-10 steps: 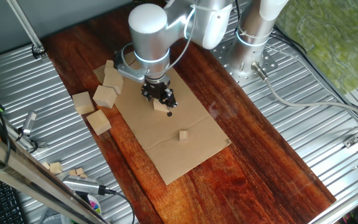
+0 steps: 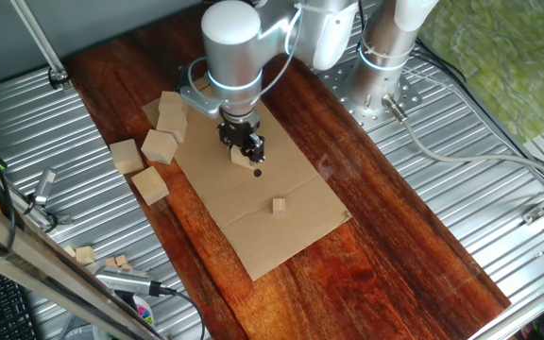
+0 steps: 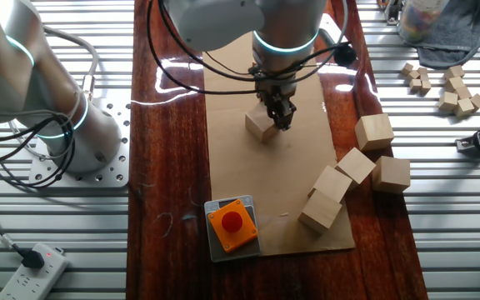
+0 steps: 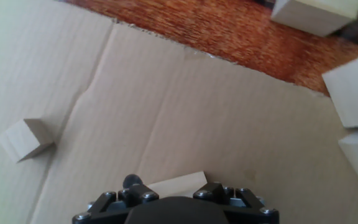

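My gripper (image 2: 251,151) is low over the cardboard sheet (image 2: 281,241), at a wooden block (image 2: 241,161) that it partly covers in exterior view 1. In exterior view 2 this block (image 3: 261,123) is held by the gripper over the cardboard, with the black fingers visible at its right side. The wrist view shows the fingers spread apart; the top of the block (image 4: 182,184) appears between and beyond them, its lower part hidden. Contact between fingers and block can be made out. A smaller wooden cube (image 2: 279,205) lies alone on the cardboard, clear of the gripper.
Several larger wooden blocks (image 2: 160,146) cluster at the cardboard's left edge in exterior view 1. An orange box with a red button (image 3: 232,222) stands on the sheet's edge in exterior view 2. A small dark round spot (image 2: 258,173) is near the gripper. The cardboard's front is mostly free.
The arm's head has shifted slightly right and up in exterior view 1, while the fingertips have moved a little left with the block. The loose blocks have stayed put.
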